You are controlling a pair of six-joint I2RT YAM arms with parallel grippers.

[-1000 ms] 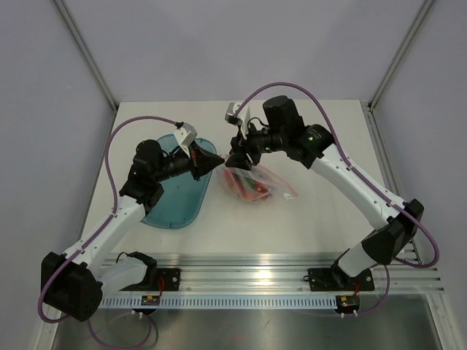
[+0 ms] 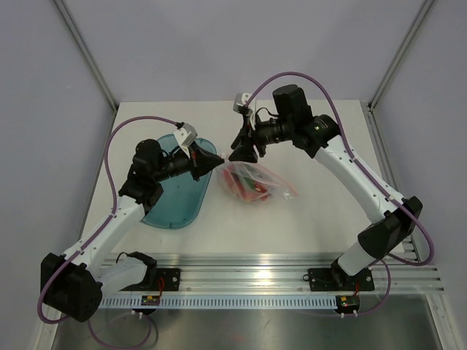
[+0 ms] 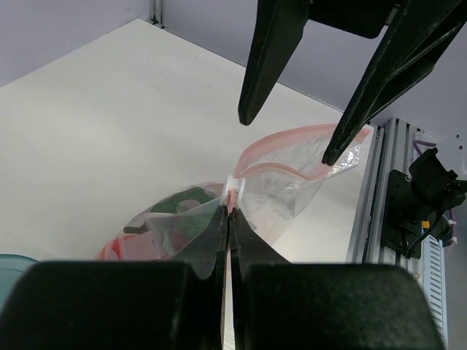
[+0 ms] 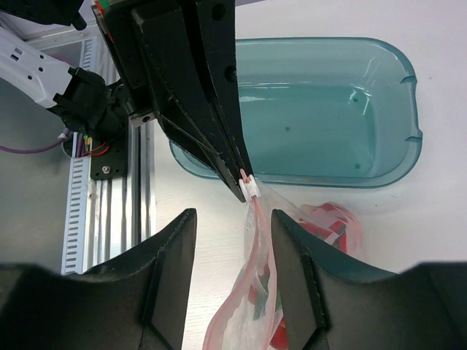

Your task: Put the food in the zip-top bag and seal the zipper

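The clear zip top bag lies on the white table with red and green food inside. My left gripper is shut on the pink zip edge at one end of the bag, right by the white slider. In the left wrist view the slider sits at the tips of the shut fingers. My right gripper is open, its fingers standing either side of the pink zip strip without closing on it. Past the slider, the strip curves away toward the bag's other end.
A teal tray stands left of the bag, partly under my left arm. Both grippers are close together above the bag's zip edge. The front and right of the table are clear.
My right gripper has moved right and a little up in the top view, away from the left fingertips. The left arm and the bag look unchanged.
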